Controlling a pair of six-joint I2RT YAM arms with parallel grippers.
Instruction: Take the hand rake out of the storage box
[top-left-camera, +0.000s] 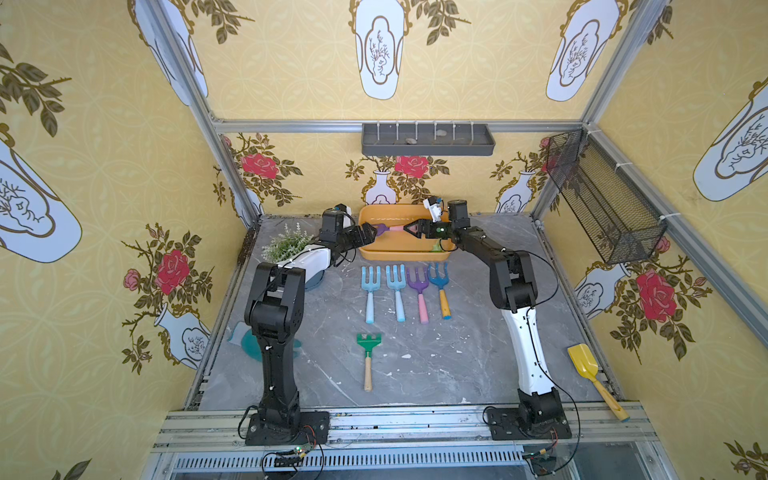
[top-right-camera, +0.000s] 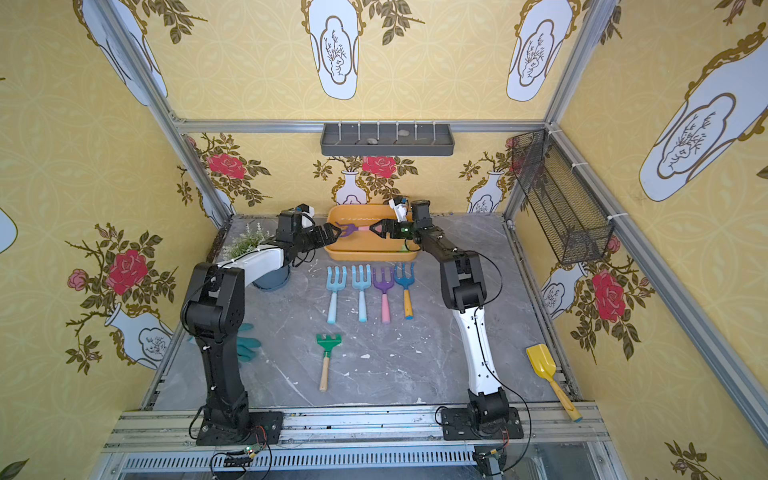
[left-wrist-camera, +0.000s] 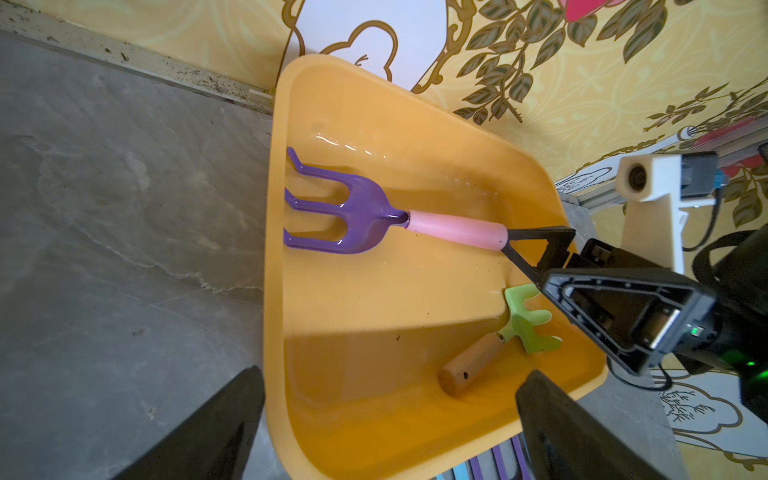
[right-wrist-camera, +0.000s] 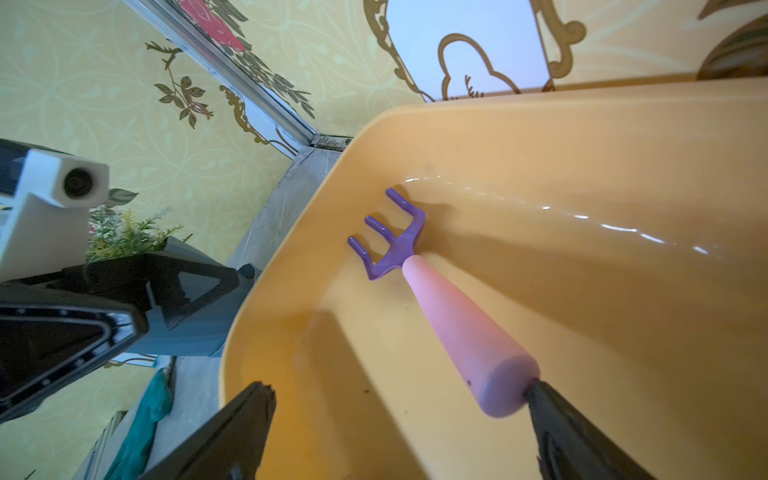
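The orange storage box (left-wrist-camera: 276, 304) holds a hand rake with purple tines (left-wrist-camera: 360, 208) and pink handle (left-wrist-camera: 456, 228), plus a small green rake with a wooden handle (left-wrist-camera: 472, 364). My left gripper hangs open over the box's left end, nothing between its fingers. My right gripper is open at the end of the pink handle, low inside the box at its right side.
Several forks (top-left-camera: 396, 292) lie in a row in front of the box. A green rake (top-left-camera: 368, 360) is nearer the front. A planter (right-wrist-camera: 192, 312) stands left of the box, a wire basket (top-left-camera: 604, 196) hangs right.
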